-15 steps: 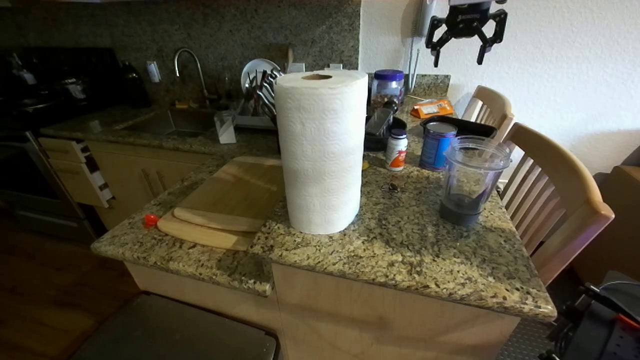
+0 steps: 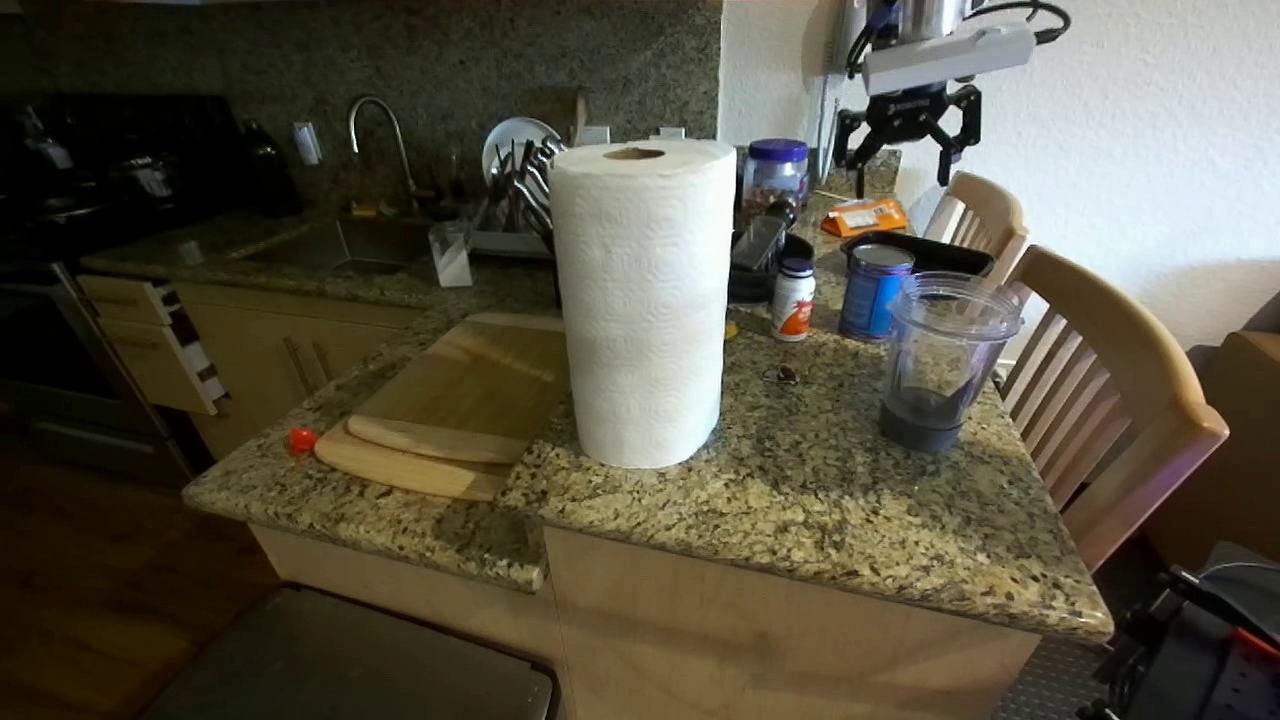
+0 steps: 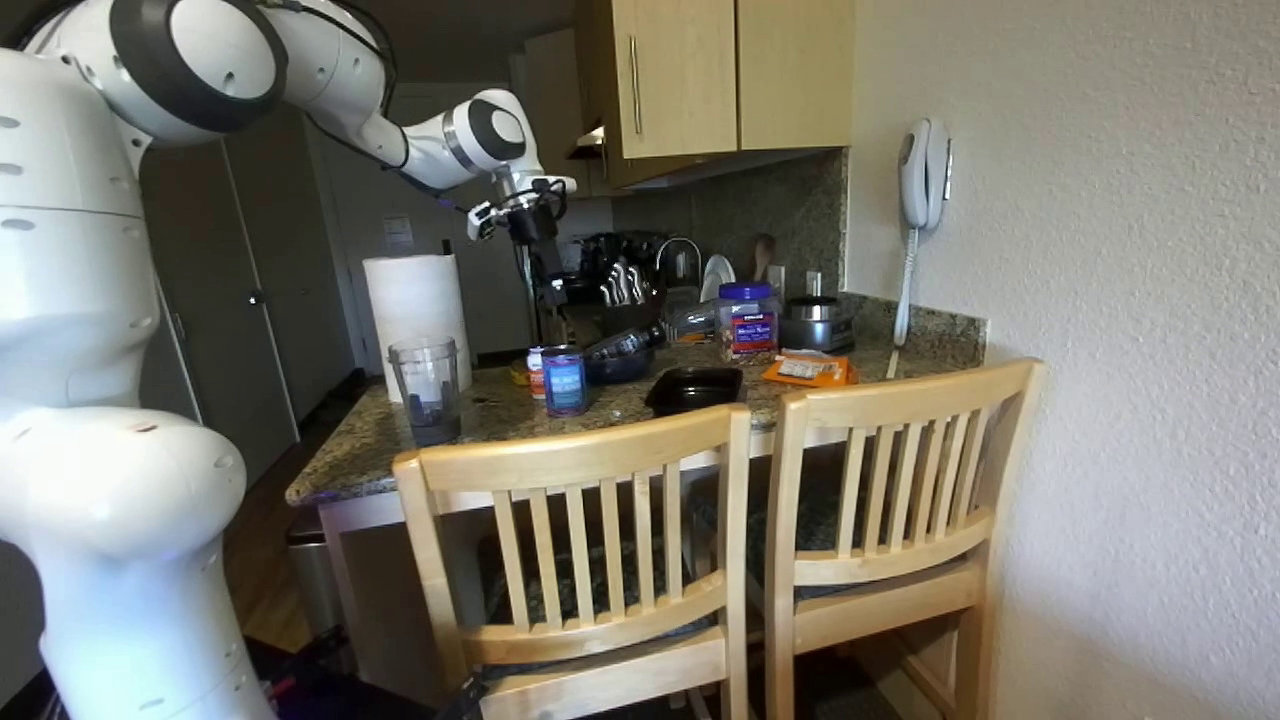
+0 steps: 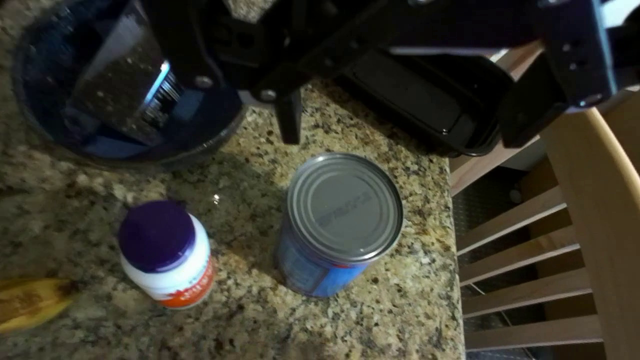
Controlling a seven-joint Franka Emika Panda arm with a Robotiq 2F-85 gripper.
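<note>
My gripper point(image 2: 902, 184) hangs in the air above the far part of the counter, open, its two fingers apart and nothing between them. In the wrist view the fingertips point(image 4: 289, 123) stand above the can point(image 4: 345, 207), a blue-labelled tin with a bare metal lid. Left of the can stands a white bottle point(image 4: 174, 255) with a purple cap and an orange band. A black tray point(image 4: 420, 96) lies beyond the can, partly covered by the gripper in that view. At the wrist view's upper left, a dark bowl point(image 4: 198, 150) holds a clear container.
A paper towel roll point(image 2: 642, 312) and a clear blender cup point(image 2: 948, 348) stand upright nearer the counter's front. Behind are an orange packet point(image 2: 864, 217) and a purple-lidded jar point(image 2: 776, 174). Wooden chairs point(image 3: 576, 462) line the counter's edge. The counter point(image 2: 792, 492) between roll and cup is clear.
In exterior view 1 my gripper has come lower and a little to the left, and it looks turned. Its fingers remain apart. The things on the counter have not moved.
</note>
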